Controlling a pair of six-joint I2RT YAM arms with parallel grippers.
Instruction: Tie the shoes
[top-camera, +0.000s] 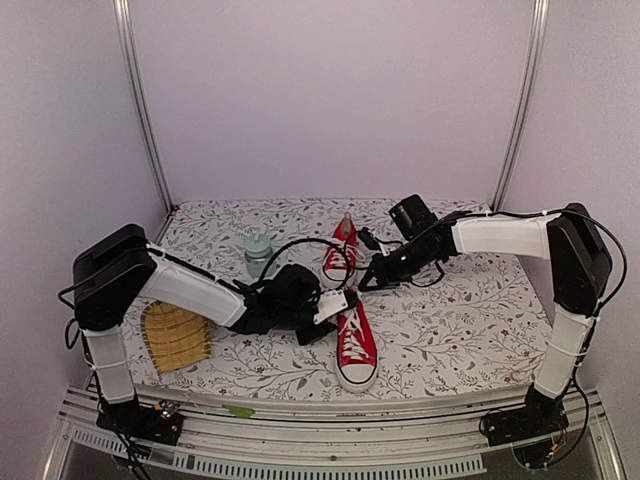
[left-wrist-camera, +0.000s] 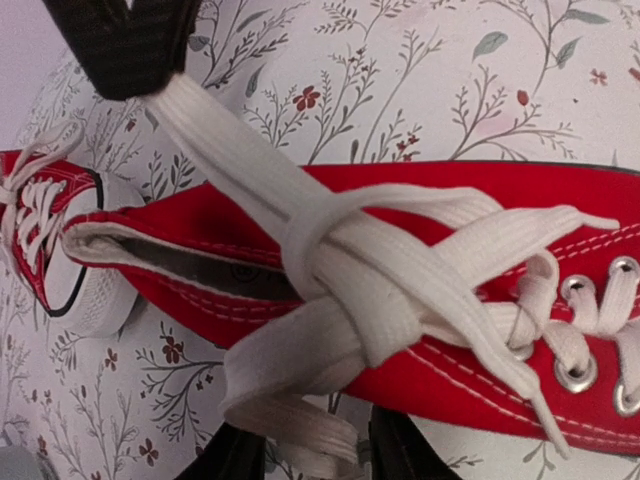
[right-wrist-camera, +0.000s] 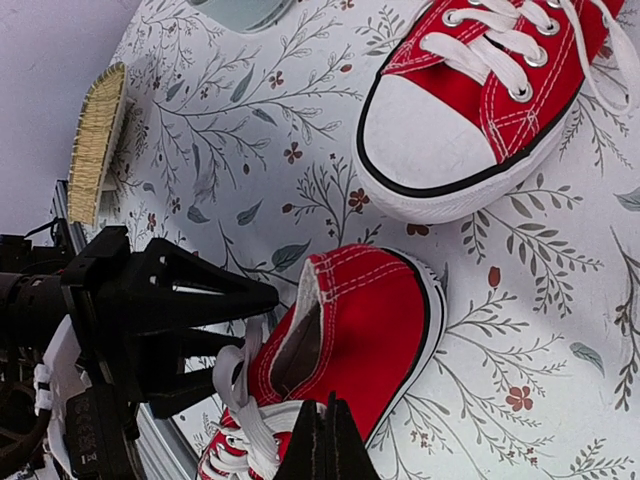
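Observation:
The nearer red shoe (top-camera: 354, 350) lies with its toe toward the front edge; its white laces (left-wrist-camera: 360, 270) cross in a loose knot over the opening. My right gripper is shut on one lace end, which runs taut from its fingers (left-wrist-camera: 130, 60) to the knot. At the shoe's side, my left gripper stands part open, its fingers (right-wrist-camera: 225, 295) on either side of a hanging lace loop (left-wrist-camera: 300, 425). The second red shoe (right-wrist-camera: 450, 110) lies behind, laces on top. In the top view the left gripper hides the knot.
A pale glass jar (top-camera: 259, 255) stands at the back left, and a woven tan mat or basket (top-camera: 175, 337) lies at the front left. The patterned table (top-camera: 460, 340) is clear on the right.

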